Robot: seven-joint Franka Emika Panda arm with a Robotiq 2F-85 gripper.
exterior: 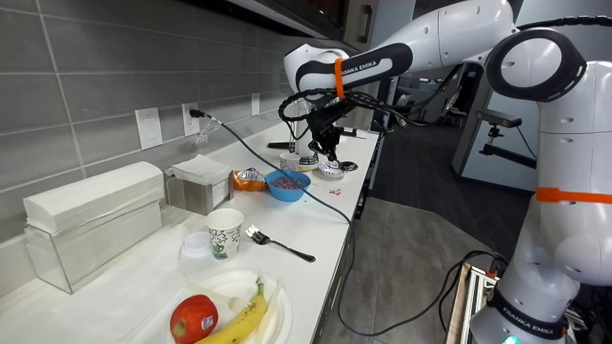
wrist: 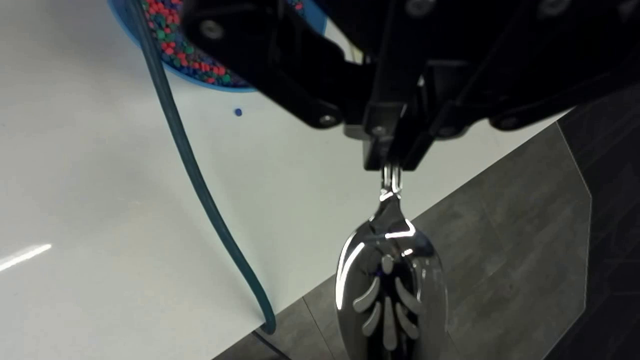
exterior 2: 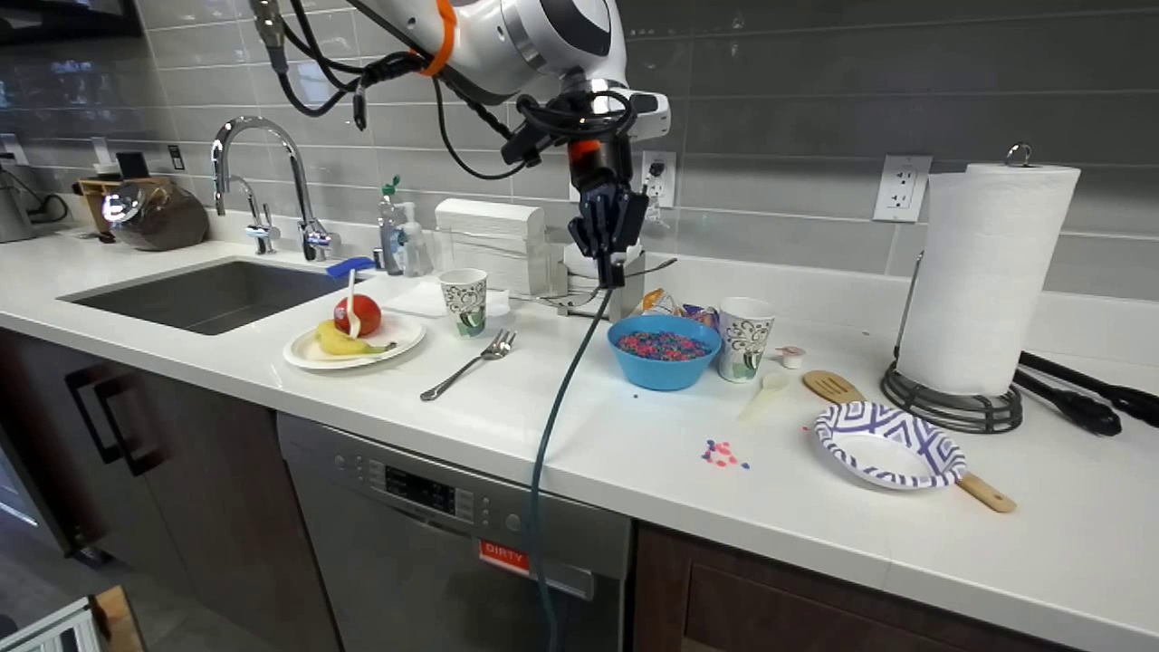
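Observation:
My gripper is shut on the handle of a shiny slotted spoon point(wrist: 393, 237), whose bowl extends away from the fingertips. The wrist view shows the spoon over the counter's front edge, with floor behind part of it. A blue bowl point(exterior 2: 665, 373) of small red, blue and green pieces stands on the counter. Exterior view 2 has the gripper point(exterior 2: 610, 270) raised above the counter, up and left of that bowl in the picture; the spoon is hard to make out there. In exterior view 1, the dark spoon bowl point(exterior: 348, 166) overlaps the patterned paper bowl point(exterior: 331, 171) behind it.
A green cable point(exterior 2: 553, 418) hangs across the counter beside the blue bowl. Loose pieces point(exterior 2: 722, 453) lie in front, near a wooden spoon point(exterior 2: 983, 494) under the paper bowl. Paper cups point(exterior 2: 746, 339), a fork point(exterior 2: 470, 364) and a fruit plate point(exterior 2: 310, 355) stand around.

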